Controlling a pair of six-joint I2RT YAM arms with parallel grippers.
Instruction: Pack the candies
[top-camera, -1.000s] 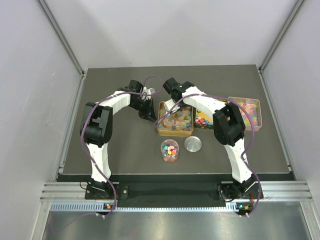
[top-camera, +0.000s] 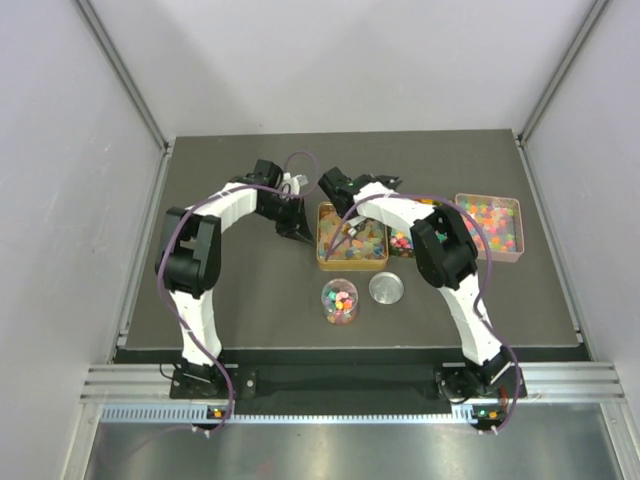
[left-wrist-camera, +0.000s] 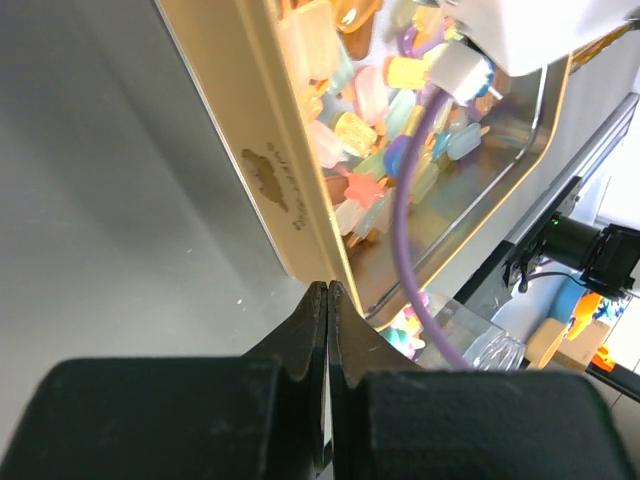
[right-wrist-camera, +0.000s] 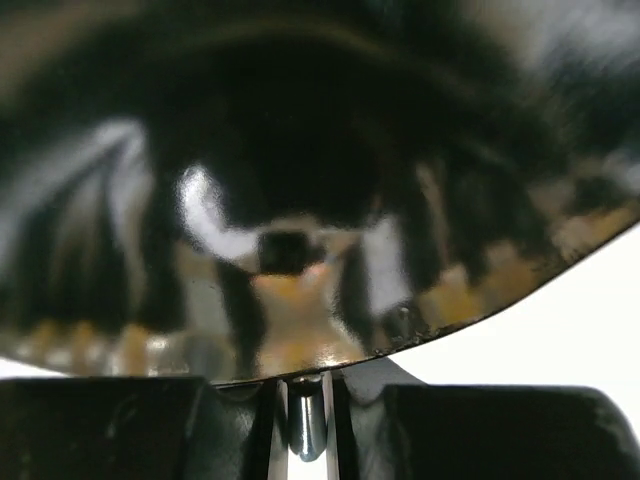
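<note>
An open candy tin (top-camera: 350, 262) full of colourful candies sits mid-table, its gold wall (left-wrist-camera: 270, 190) filling much of the left wrist view. My left gripper (top-camera: 305, 233) is shut at the tin's left side, nothing visible between its fingers. My right gripper (top-camera: 350, 225) is over the tin. In the right wrist view a dark, glossy curved surface (right-wrist-camera: 300, 130) fills most of the frame, with a small metal piece between the shut fingertips; what it belongs to is unclear.
A second candy box (top-camera: 400, 245) is partly under my right arm, a pink box (top-camera: 505, 250) farther right. A jar of candies (top-camera: 339, 308) and a round lid (top-camera: 386, 288) lie nearer the front. The left table is clear.
The right arm has shifted over the tin, now reaching slightly farther left than about a second ago. The left arm has barely moved.
</note>
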